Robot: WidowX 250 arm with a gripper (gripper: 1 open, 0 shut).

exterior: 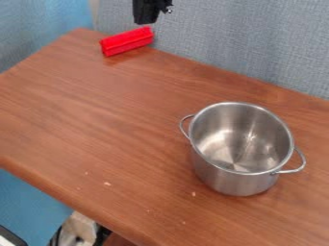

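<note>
My black gripper (149, 13) is at the top edge of the view, mostly cut off, above a red rectangular block lying at the back left of the wooden table. Whether the fingers are open or shut is not clear. A steel pot (240, 151) with two side handles stands empty at the front right.
The wooden table (90, 125) is clear across its middle. Grey-blue padded walls (244, 48) border the back. Some dark and pale clutter sits below the table at the lower left.
</note>
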